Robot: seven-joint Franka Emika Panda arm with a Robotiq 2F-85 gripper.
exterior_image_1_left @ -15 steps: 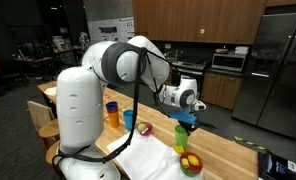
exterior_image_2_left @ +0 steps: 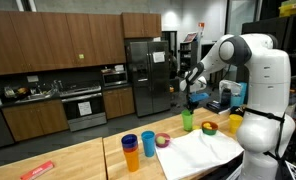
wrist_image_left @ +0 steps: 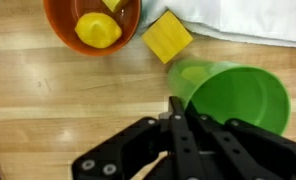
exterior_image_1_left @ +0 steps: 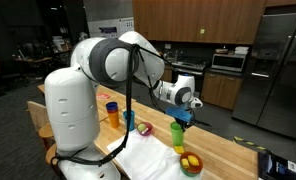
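Observation:
A translucent green cup (wrist_image_left: 250, 98) fills the right part of the wrist view, its open mouth showing at a slant. My gripper is shut at the near edge of this cup, seemingly on its wall; the black fingers hide the exact contact. In exterior view 1 the green cup (exterior_image_1_left: 177, 135) hangs or stands just under the gripper (exterior_image_1_left: 184, 121), close to the white cloth's right side. Whether its base touches the table cannot be told. Exterior view 2 shows the green cup (exterior_image_2_left: 187, 121) small, at the far side of the cloth.
Beside the cup lie a yellow block (wrist_image_left: 167, 37) and a red bowl (wrist_image_left: 60, 22) holding yellow fruit. A white cloth (exterior_image_1_left: 146, 158) covers the table's middle. Blue cups (exterior_image_2_left: 148, 141), an orange cup (exterior_image_2_left: 131, 160) and a pink bowl (exterior_image_2_left: 162, 138) stand farther along. A kitchen stands behind the table.
In exterior view 1 the green cup and gripper have shifted slightly left and up together. The bowl and yellow block have stayed put.

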